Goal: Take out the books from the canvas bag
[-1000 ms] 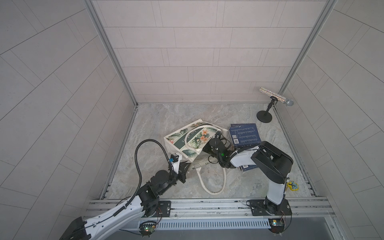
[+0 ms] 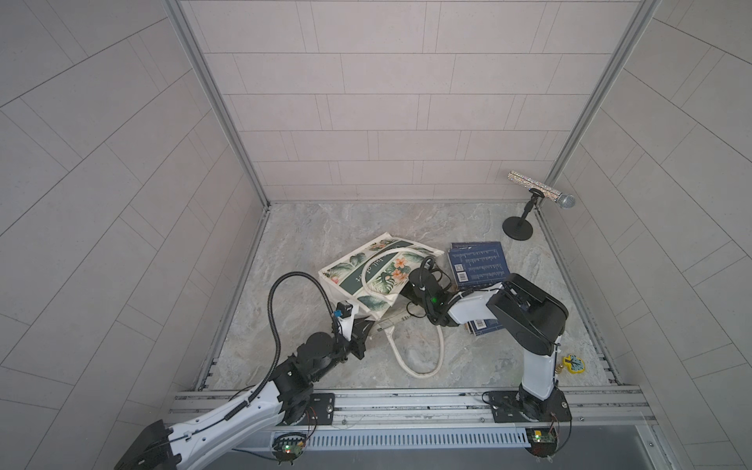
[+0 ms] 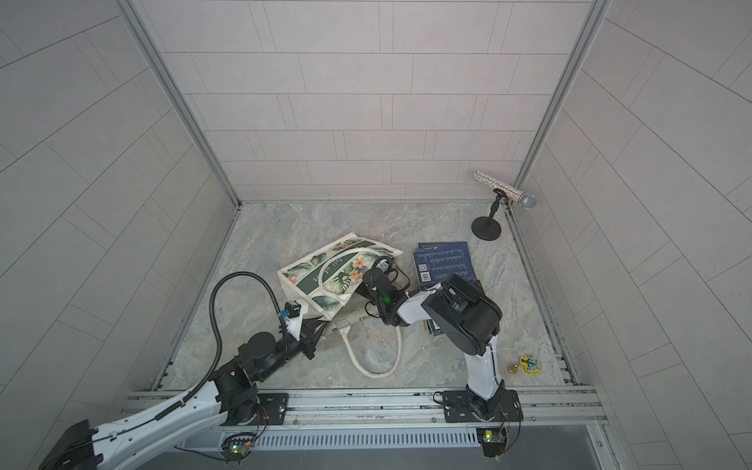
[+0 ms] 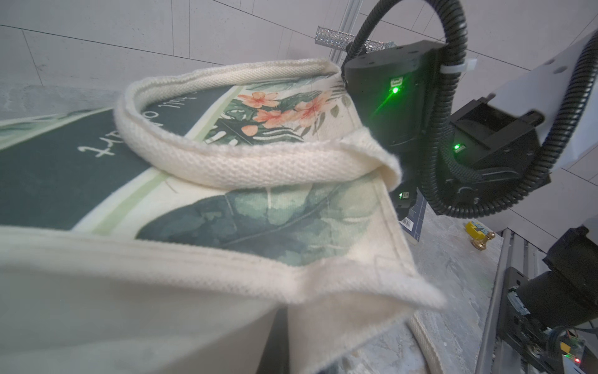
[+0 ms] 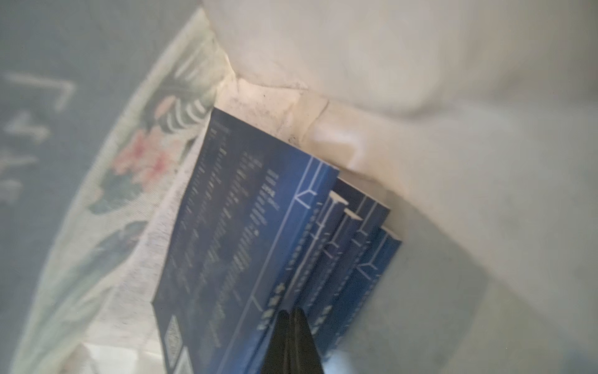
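Observation:
The floral canvas bag point(image 2: 360, 266) lies on its side at the middle, with a handle looped over its top. My left gripper point(image 2: 362, 335) is at the bag's near left corner; in the left wrist view it is mostly hidden under the rim, shut as far as it shows. My right gripper is inside the bag's mouth; in the right wrist view its fingertips point(image 5: 290, 316) are together, beside a stack of several blue books point(image 5: 243, 237) inside the bag, with nothing visible between them. More blue books point(image 2: 478, 262) lie outside, right of the bag, partly behind my right arm.
A microphone on a black stand point(image 2: 517, 227) stands at the back right. A small yellow object point(image 2: 573, 363) lies at the front right. The work surface is clear at the back and left. Walls enclose three sides.
The bag has shifted slightly to the left. My right arm has moved a little around its elbow. Inside the bag, my right gripper closed but caught none of the blue books. My left arm is almost unchanged.

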